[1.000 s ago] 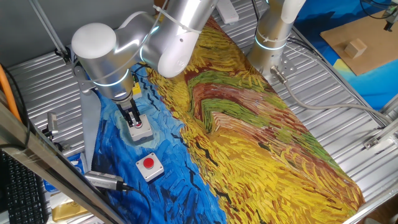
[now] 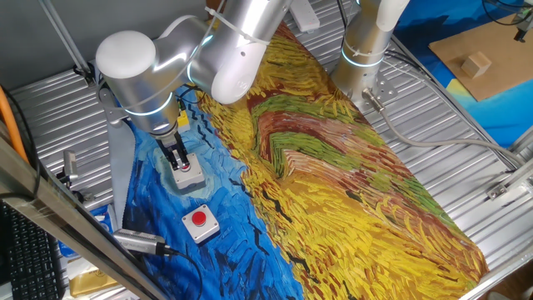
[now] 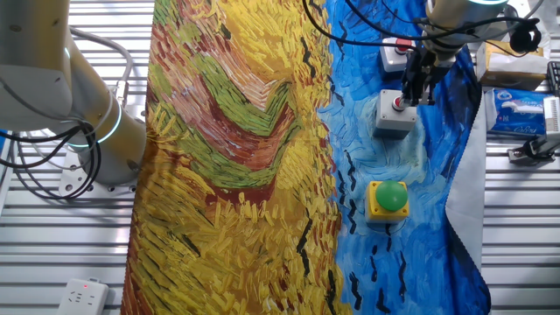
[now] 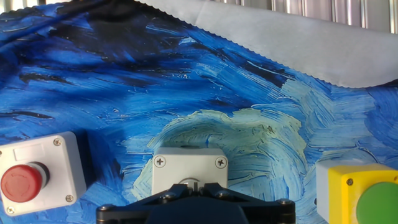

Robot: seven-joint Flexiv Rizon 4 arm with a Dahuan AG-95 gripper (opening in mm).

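Note:
My gripper points down over the middle grey-white box (image 4: 190,163), its fingertips drawn together at the button on the box's top. Between the fingers no object shows, and they cover most of that button in the wrist view. A bit of the red button (image 3: 399,103) is visible from the second exterior view, right by the fingertips; whether they touch it I cannot tell. Another box with a red mushroom button (image 4: 22,182) sits to the left in the wrist view. On the right is a yellow box with a green button (image 4: 380,204).
A painted blue-and-yellow cloth (image 2: 333,200) covers the table, its white edge (image 4: 292,43) curling up behind the boxes. A cabled grey device (image 2: 140,242) lies near the red-button box (image 2: 200,223). My arm's base (image 3: 114,149) stands across the cloth, whose yellow part is clear.

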